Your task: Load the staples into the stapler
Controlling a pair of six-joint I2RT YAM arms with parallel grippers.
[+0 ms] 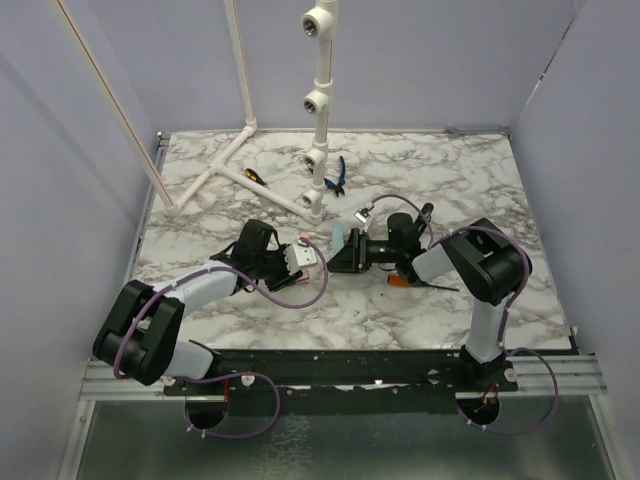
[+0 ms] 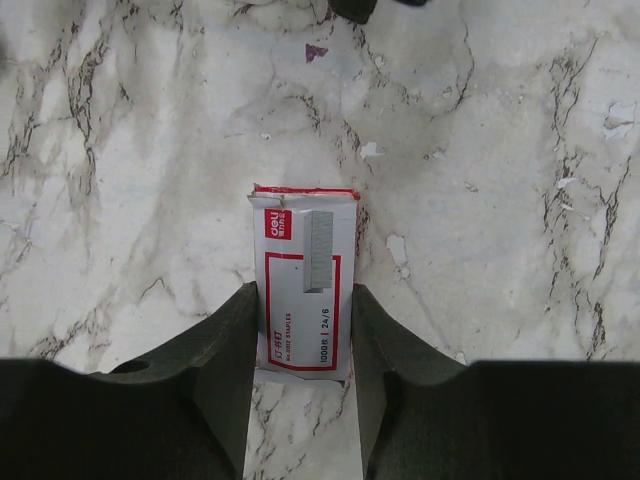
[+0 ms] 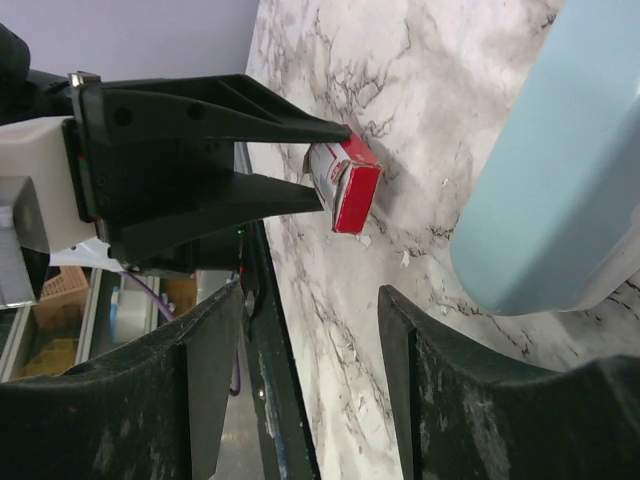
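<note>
A white-and-red staple box (image 2: pixel 290 335) is between the fingers of my left gripper, which is shut on it; a grey strip of staples (image 2: pixel 318 250) shows on its face, printed or loose I cannot tell. In the right wrist view the box's red end (image 3: pixel 355 198) sticks out past the left fingertips. The light blue stapler (image 3: pixel 540 190) fills the upper right of that view, and in the top view it stands just beyond my right fingertips. My right gripper is part open, with nothing between its fingers.
An orange-handled screwdriver (image 1: pixel 398 281) lies under the right arm. Blue-handled pliers (image 1: pixel 336 178) and a yellow-black screwdriver (image 1: pixel 254 176) lie farther back by the white pipe stand (image 1: pixel 268 186). Bare marble (image 1: pixel 440 165) spreads at the back right.
</note>
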